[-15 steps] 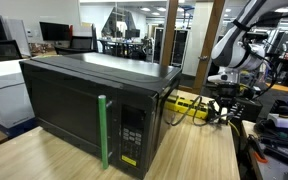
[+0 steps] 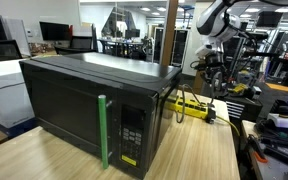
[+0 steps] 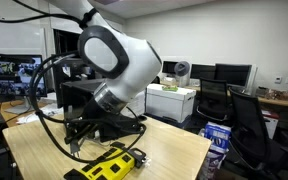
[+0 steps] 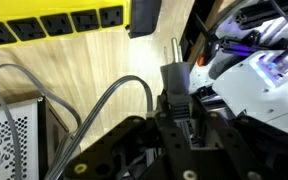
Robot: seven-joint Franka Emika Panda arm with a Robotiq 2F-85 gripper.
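A black microwave (image 2: 104, 100) with a green handle stands on the wooden table in exterior view 1. A gray cord (image 4: 69, 103) loops over the table in the wrist view. My gripper is shut on a small dark plug (image 4: 174, 76), whose thin metal prong points toward the top of the wrist view. The yellow power strip (image 4: 56, 21), with a row of dark outlets, lies at the upper left there, apart from the plug. In exterior view 2 the power strip (image 3: 108, 167) lies beneath the arm, which covers part of the scene.
In exterior view 1, several tools and dark items (image 2: 281, 125) crowd the right side past the table edge. The table's front (image 2: 199, 150) is bare. A blue box (image 3: 215, 140) stands beyond the table in exterior view 2.
My arm has risen in exterior view 1, lifting the gripper higher above the table. The microwave and power strip have stayed where they were.
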